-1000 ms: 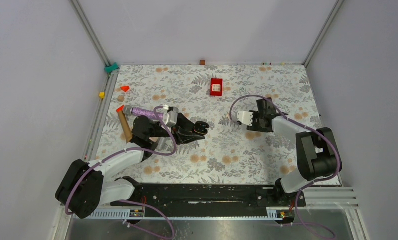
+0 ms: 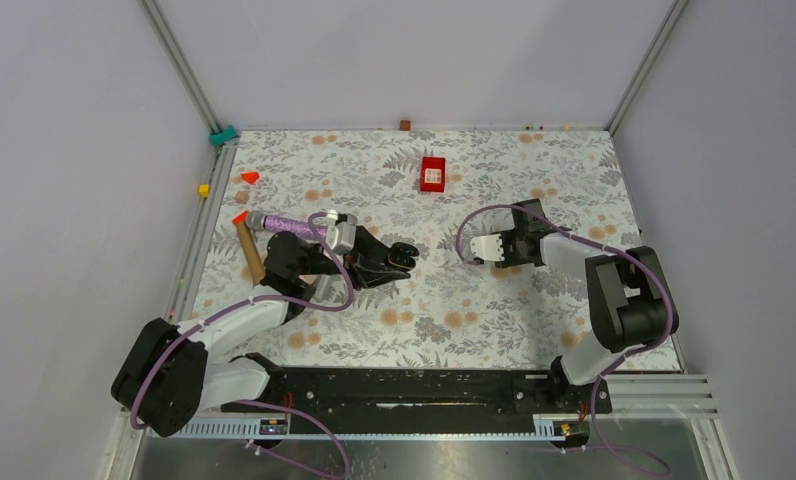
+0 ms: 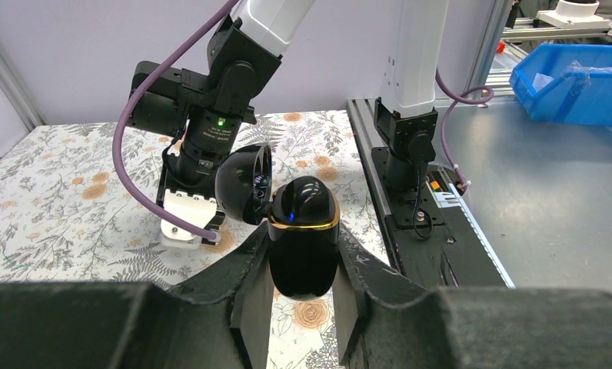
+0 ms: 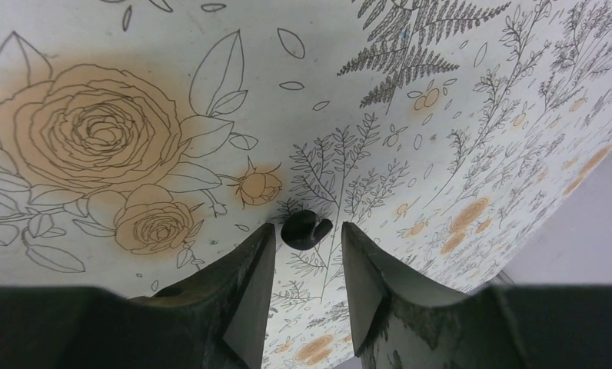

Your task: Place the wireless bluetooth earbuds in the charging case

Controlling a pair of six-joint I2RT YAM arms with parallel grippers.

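Observation:
My left gripper (image 2: 382, 262) is shut on the black, gold-rimmed charging case (image 3: 303, 254), whose lid (image 3: 237, 184) stands open, held above the table near the middle. My right gripper (image 2: 499, 255) points down at the table on the right. In the right wrist view a small black earbud (image 4: 303, 231) lies on the patterned cloth between its two parted fingertips, which appear open around it; whether they touch it I cannot tell.
A red box (image 2: 432, 174) sits at the back middle. A purple tube (image 2: 284, 225), a wooden-handled tool (image 2: 248, 250) and small coloured pieces lie at the left. The front middle of the cloth is clear.
My right arm has moved slightly toward the front and left in the top view. The left arm with the case has not visibly moved.

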